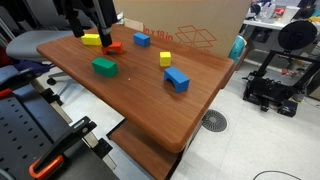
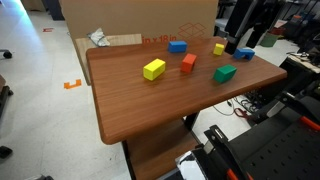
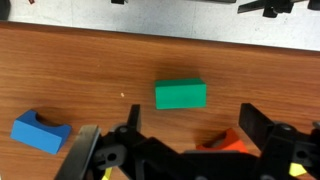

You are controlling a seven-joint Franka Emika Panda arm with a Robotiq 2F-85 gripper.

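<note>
A green block lies on the wooden table near its edge, centred between my finger pads in the wrist view. My gripper is open above the table, with the green block out ahead of its fingertips. In exterior view 1 the gripper hangs at the upper left, and the green block rests on the wood below it. Exterior view 2 shows the gripper at the upper right, apart from the green block. Nothing is held.
A red block lies beside the green one. Farther off are a yellow block, a blue block, a small yellow block and a notched blue block. The front of the table is bare.
</note>
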